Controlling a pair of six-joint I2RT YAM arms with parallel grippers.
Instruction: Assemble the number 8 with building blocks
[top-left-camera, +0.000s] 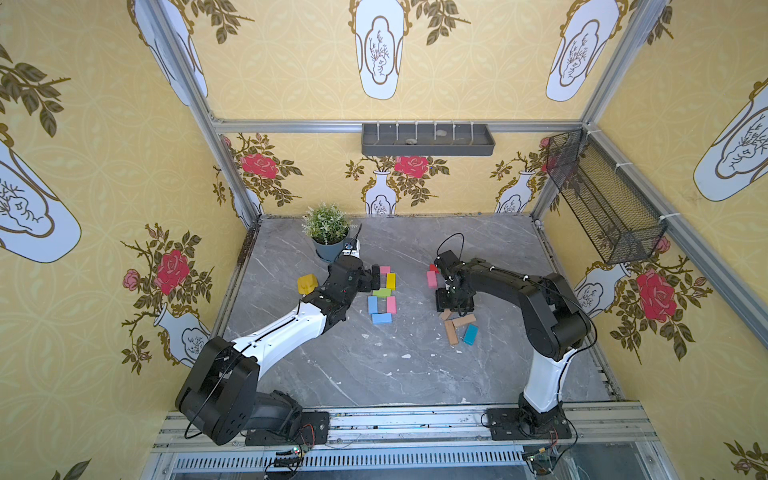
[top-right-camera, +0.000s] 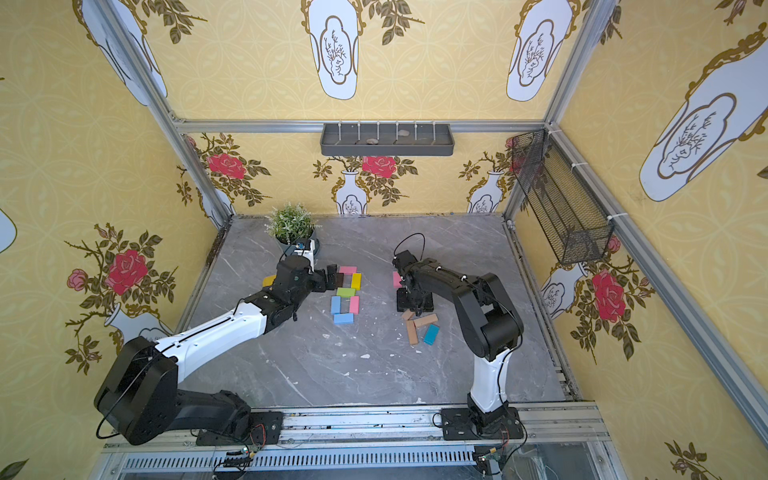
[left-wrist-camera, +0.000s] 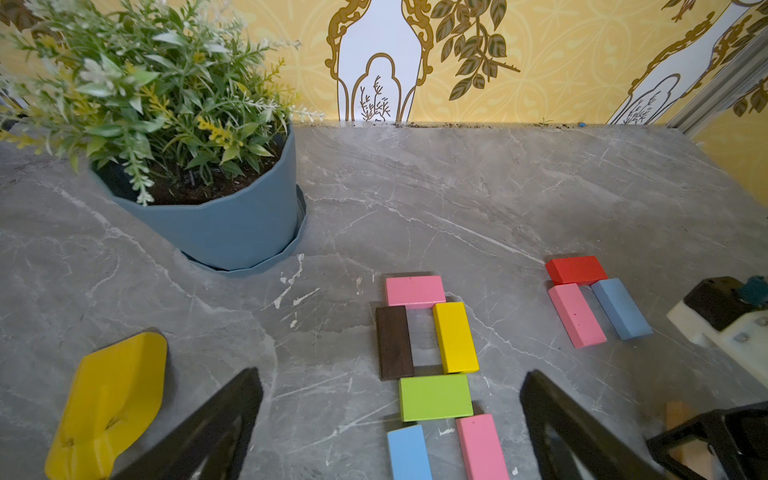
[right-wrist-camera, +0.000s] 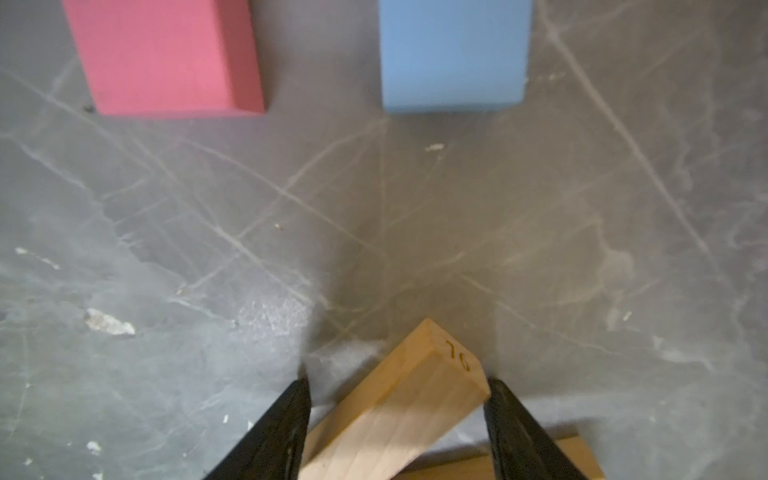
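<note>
Coloured blocks form a figure eight in the middle: pink (left-wrist-camera: 413, 290), dark brown (left-wrist-camera: 393, 342), yellow (left-wrist-camera: 455, 336), green (left-wrist-camera: 435, 397), light blue, another pink. To its right lie a red (left-wrist-camera: 576, 269), pink (right-wrist-camera: 160, 56) and light blue block (right-wrist-camera: 452, 52). My right gripper is low over loose wooden blocks, fingers apart either side of one (right-wrist-camera: 404, 408); whether it touches is unclear. A teal block (top-left-camera: 470, 334) lies nearer the front. My left gripper hangs open above the figure eight.
A potted plant (left-wrist-camera: 212, 236) stands at back left, a yellow object (left-wrist-camera: 104, 400) left of the blocks. A mesh basket (top-left-camera: 604, 200) and grey tray (top-left-camera: 426, 144) are on the walls. The front table is clear.
</note>
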